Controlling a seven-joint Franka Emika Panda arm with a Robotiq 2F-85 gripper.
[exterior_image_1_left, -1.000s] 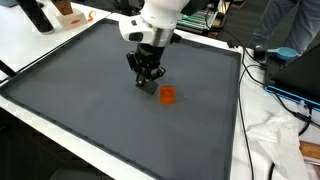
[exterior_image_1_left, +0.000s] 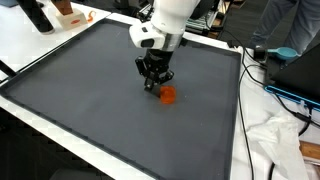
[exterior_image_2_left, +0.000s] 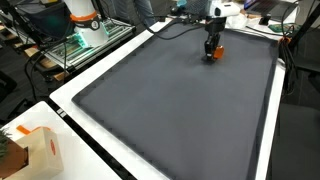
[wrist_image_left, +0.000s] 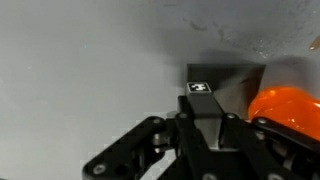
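In the wrist view my gripper is shut on a small narrow grey block (wrist_image_left: 200, 88), its end white with a dark mark. A dark square patch (wrist_image_left: 230, 75) lies around and behind that end; whether it is part of the block or something beneath cannot be told. Close on the right is a shiny orange round object (wrist_image_left: 285, 108). In exterior view 1 the gripper (exterior_image_1_left: 154, 82) is low over the dark board, just left of the orange object (exterior_image_1_left: 168, 94). From the other side, the orange object (exterior_image_2_left: 218, 52) shows beside the fingers. Contact between block and board is unclear.
The dark board (exterior_image_2_left: 170, 100) is wide and clear in front of the arm. Cables (exterior_image_1_left: 262, 85) run along its right side. White cloth or plastic (exterior_image_1_left: 277, 145) lies beyond the right edge.
My gripper has shifted a little to the right in exterior view 1, nearer the orange object, with the block in it. The orange object stays in about the same place.
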